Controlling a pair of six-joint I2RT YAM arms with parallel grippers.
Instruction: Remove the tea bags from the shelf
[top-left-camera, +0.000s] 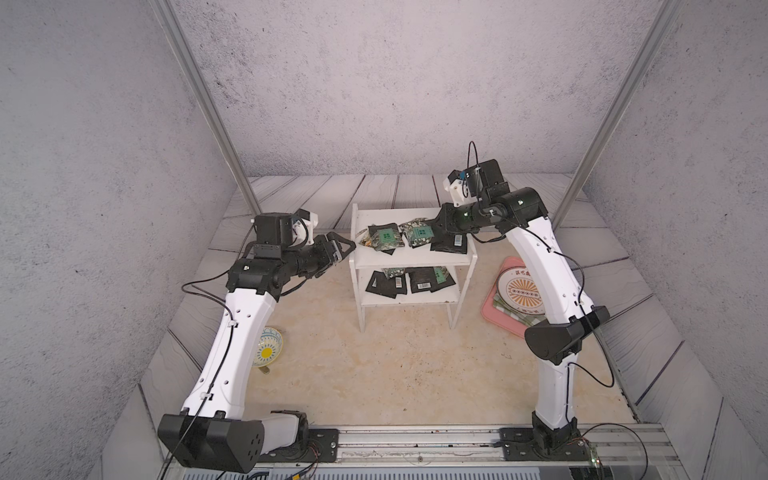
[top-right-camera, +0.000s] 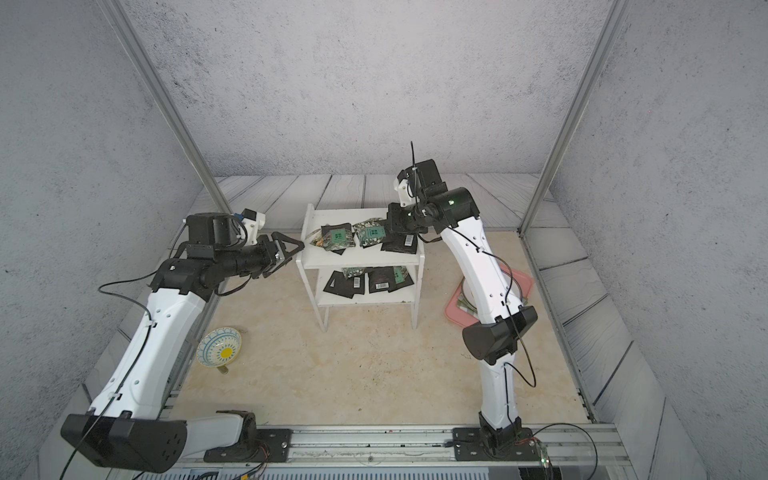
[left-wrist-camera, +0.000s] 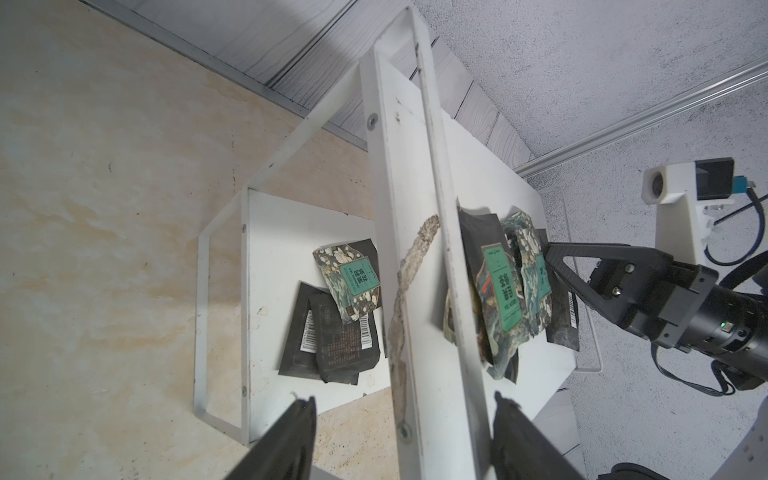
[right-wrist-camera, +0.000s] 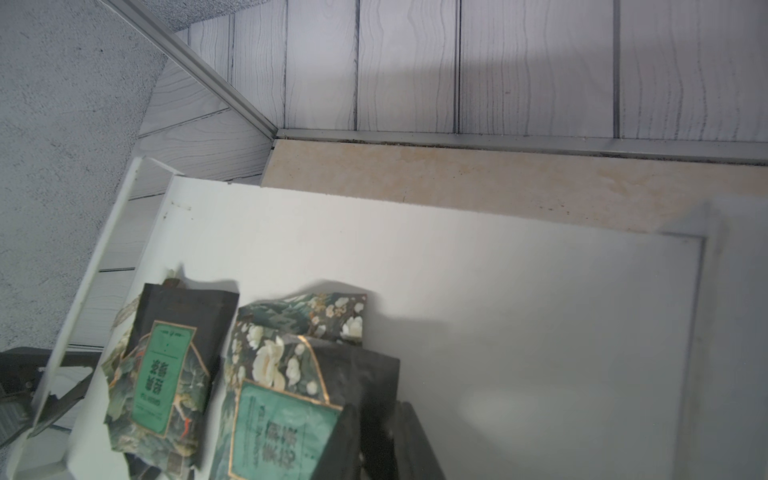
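Tea bags lie on both tiers of the white shelf (top-left-camera: 412, 254). On the top tier I see one green-labelled bag (top-left-camera: 386, 237) at the left, another green-labelled bag (top-left-camera: 419, 233) in the middle, and dark bags (top-left-camera: 453, 243) at the right. Several more bags (top-left-camera: 388, 283) rest on the lower tier. My left gripper is open beside the shelf's left end, nothing held. Over the top tier, my right gripper stands part open with a narrow gap, its fingertips over the dark edge of a floral bag (right-wrist-camera: 284, 432); contact cannot be judged.
A pink tray (top-left-camera: 500, 313) with a plate (top-left-camera: 524, 289) sits right of the shelf, partly behind the right arm. A patterned bowl (top-right-camera: 219, 347) stands at the left. The floor in front of the shelf is clear. The shelf's raised side rail (left-wrist-camera: 444, 184) stands near my left gripper.
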